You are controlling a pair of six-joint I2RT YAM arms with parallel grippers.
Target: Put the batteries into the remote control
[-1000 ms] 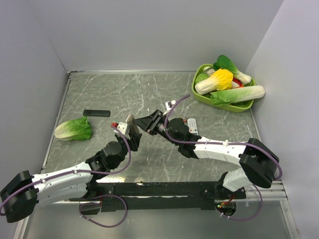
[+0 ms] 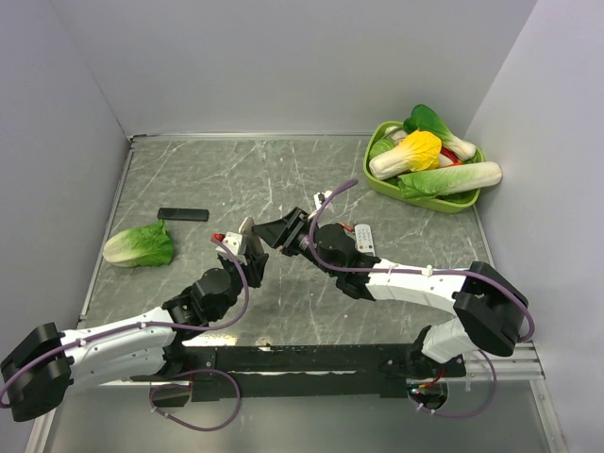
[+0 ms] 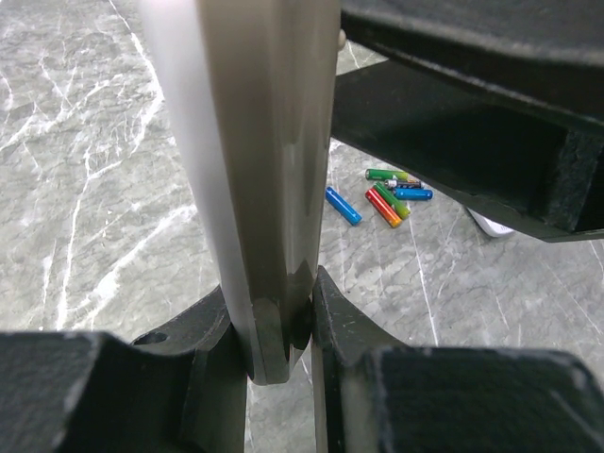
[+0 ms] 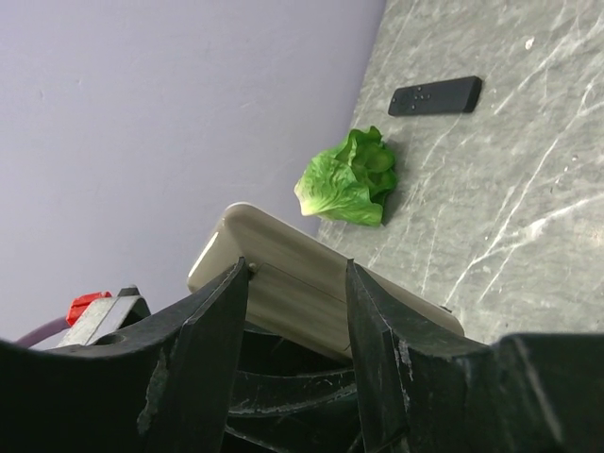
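Observation:
My left gripper (image 2: 250,255) is shut on a light grey remote body (image 3: 250,170), held upright in the air, filling much of the left wrist view. My right gripper is against that body, its two fingers part open over the casing in the right wrist view. Loose batteries lie on the table in the left wrist view: a blue one (image 3: 342,205), a red one (image 3: 382,207), green and other ones beside them. A white remote (image 2: 364,239) with buttons lies right of them, partly behind my right arm.
A black remote (image 2: 183,214) and a lettuce (image 2: 138,245) lie at the left. A green basket (image 2: 382,189) of vegetables stands at the back right. The back middle of the marble table is clear, with walls around it.
Both arms look almost still; at most my right gripper has shifted very slightly at the held remote body.

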